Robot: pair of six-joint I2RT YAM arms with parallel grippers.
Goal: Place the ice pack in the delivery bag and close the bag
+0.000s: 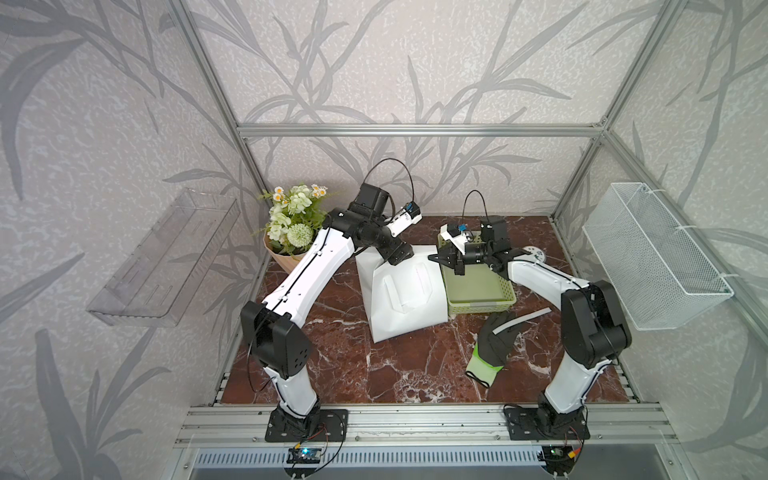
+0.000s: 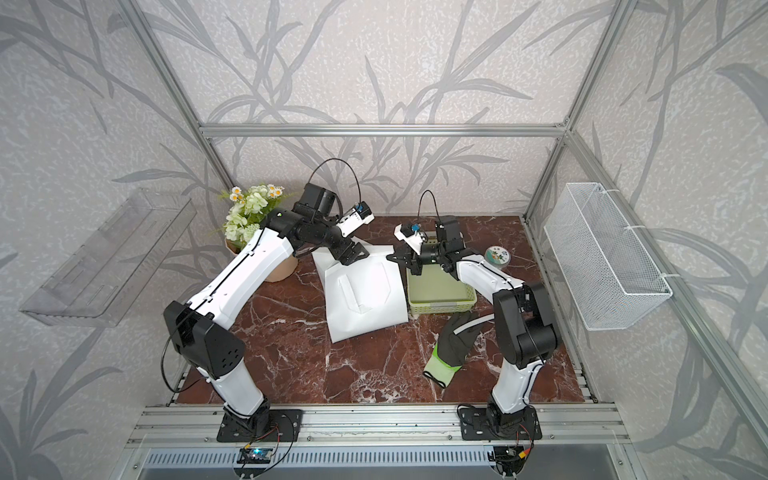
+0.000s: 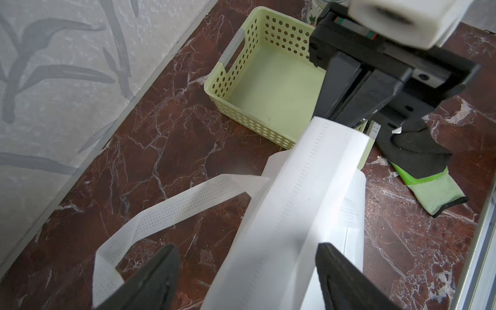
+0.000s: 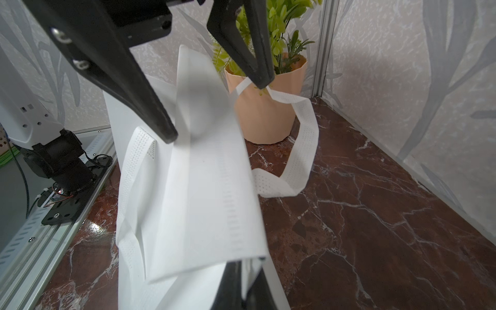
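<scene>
The white delivery bag (image 1: 408,310) stands upright on the dark red marble table. My right gripper is shut on the bag's right upper corner; only the thin white material shows at its fingertips. Over the upper end of the bag, my left gripper stands open. Its two fingers (image 4: 166,131) are spread to either side of the bag's upper part, with no grip on it. A perforated white handle strap (image 4: 305,137) loops out on the far side. No ice pack shows in any view; the bag's inside is hidden.
The light green basket (image 3: 242,111) right of the bag looks empty in its visible part. A black and green glove-like item (image 1: 494,342) lies in front of it. A flower pot (image 4: 266,113) stands back left. The table's front left is clear.
</scene>
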